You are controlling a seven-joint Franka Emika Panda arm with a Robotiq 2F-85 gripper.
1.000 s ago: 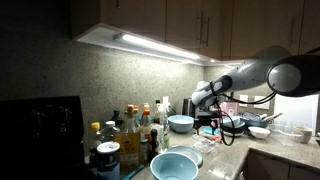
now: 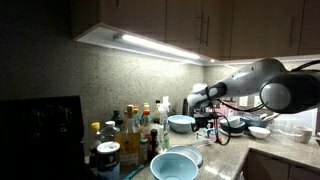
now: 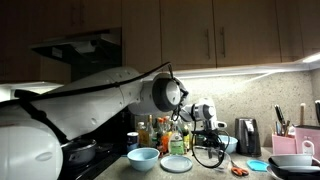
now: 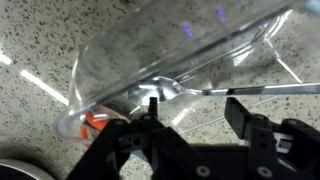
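Note:
A clear plastic container (image 4: 185, 45) fills much of the wrist view, close to the camera. A metal spoon (image 4: 165, 90) shows through or against it, its thin handle running to the right across my fingertips. My gripper is part open, its two dark fingers standing apart below the spoon. Whether the spoon lies inside the container or under it, I cannot tell. An orange object (image 4: 97, 122) sits at the container's lower left. In exterior view 1 the gripper (image 2: 204, 122) is low over the back of the counter, too small there for its fingers to be made out.
Light blue bowls (image 2: 174, 166) stand at the front of the counter, beside several bottles (image 2: 130, 138). Another blue bowl (image 2: 181, 123) is behind, near the arm. A dark bowl (image 2: 232, 126) sits to the right. Some counter (image 2: 225, 158) in front is bare.
Over the last second the arm's wrist has shifted left and slightly down in exterior view 1. The bowls and bottles have stayed put.

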